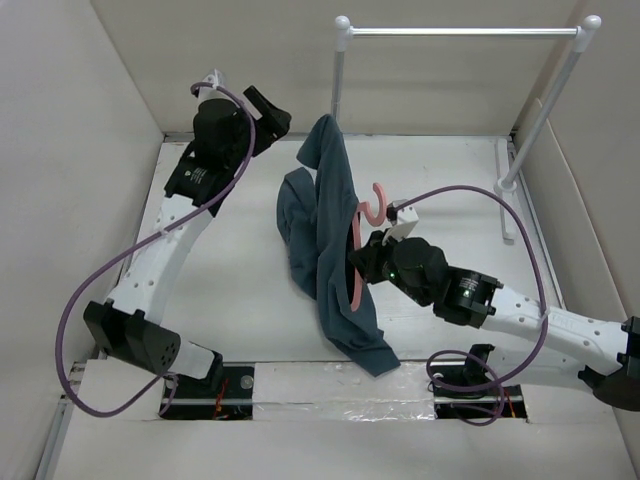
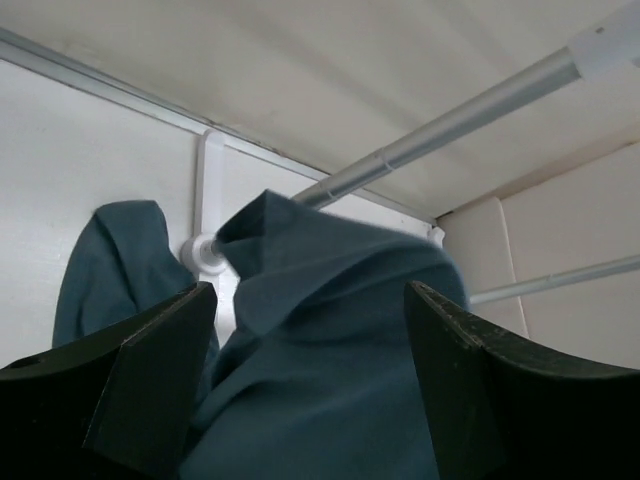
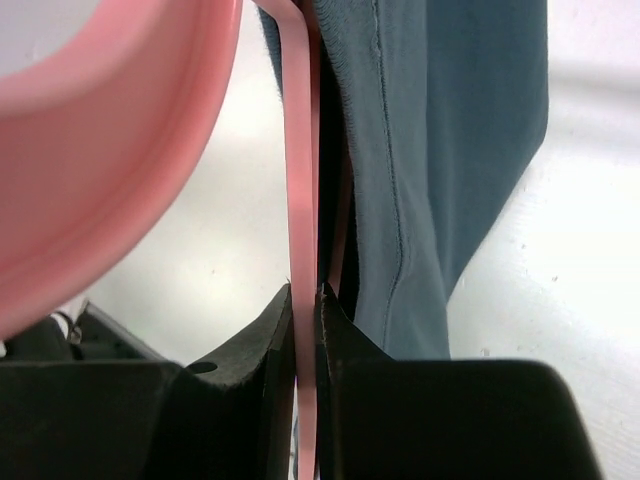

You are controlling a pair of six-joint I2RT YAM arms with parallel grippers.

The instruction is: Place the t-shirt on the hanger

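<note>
The dark teal t-shirt point(image 1: 335, 270) hangs draped over the pink hanger point(image 1: 375, 205), whose hook points up. My right gripper point(image 1: 362, 258) is shut on the hanger's side; in the right wrist view the pink strip point(image 3: 300, 200) runs between its fingertips, with cloth point(image 3: 400, 180) beside it. My left gripper point(image 1: 270, 115) is up at the upper left, apart from the shirt, open with nothing between its fingers. In the left wrist view the shirt's folded top point(image 2: 330, 300) lies beyond the open fingers.
A white clothes rack point(image 1: 460, 32) stands at the back, its posts behind and right of the shirt. Walls enclose both sides. The white table point(image 1: 220, 300) is clear at the left.
</note>
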